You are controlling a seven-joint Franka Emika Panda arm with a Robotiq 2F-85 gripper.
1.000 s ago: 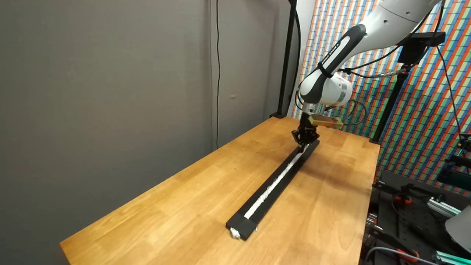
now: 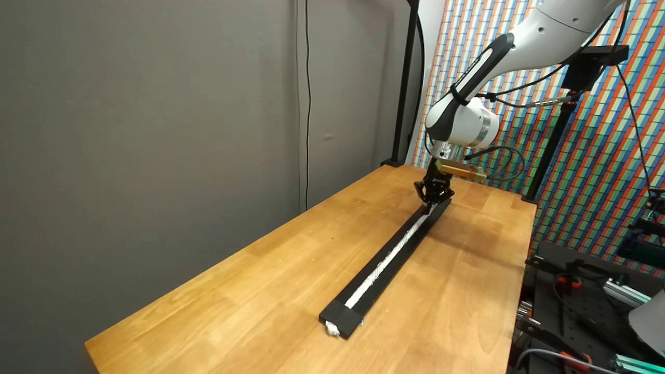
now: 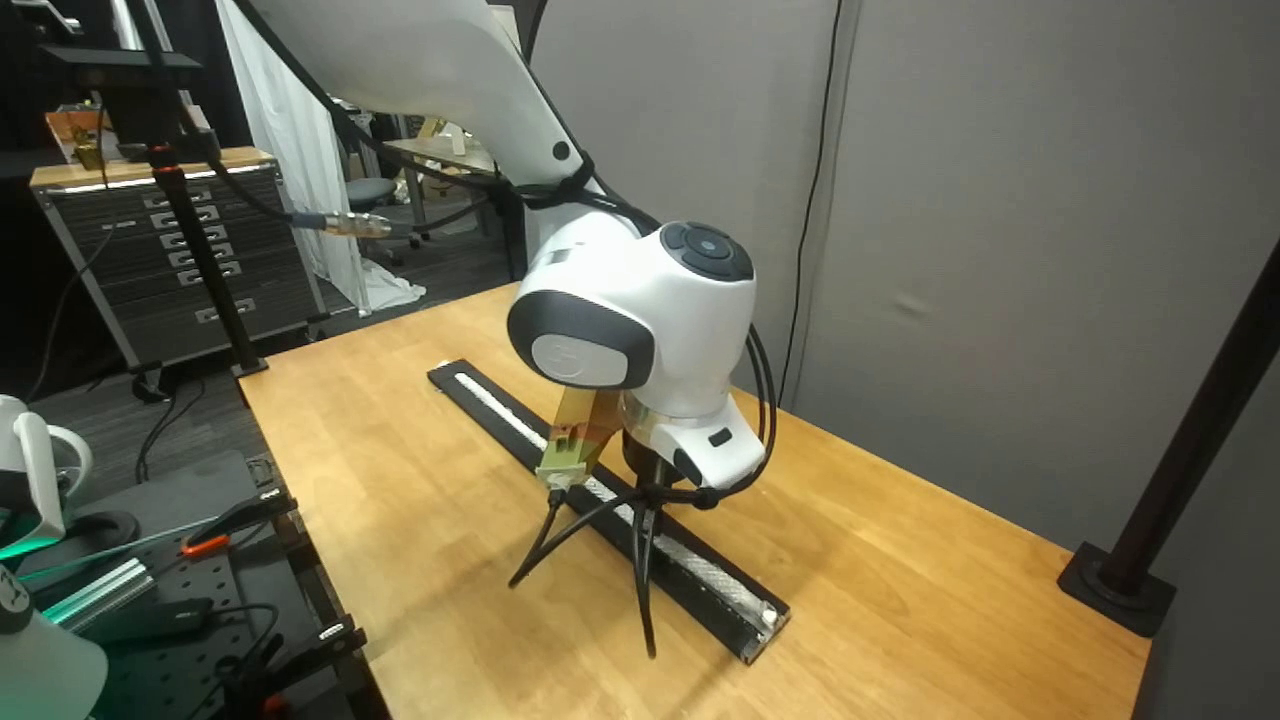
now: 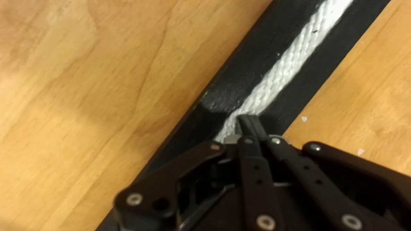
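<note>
A long black bar (image 2: 378,290) lies on the table with a white braided rope (image 2: 389,261) running along its middle. In the wrist view the rope (image 4: 289,61) lies flat in the bar, and its part beneath the fingers is hidden. My gripper points down at the rope with its fingers together, the tips touching it or just above; which of these I cannot tell. Nothing shows between the fingers. In exterior view 1 the gripper (image 2: 427,209) stands near the bar's far end. A white rope tuft (image 2: 332,328) sticks out at the near end.
The wooden table (image 2: 262,280) is clear on both sides of the bar. Black posts stand by its edges, one of them at the right (image 3: 1152,480). Cables hang from the arm. Another workstation with tools (image 2: 580,311) adjoins the table's side.
The arm's wrist and gripper have shifted very slightly to the right in exterior view 1, and the cable loop by the wrist has swung a little. The bar and rope look unmoved.
</note>
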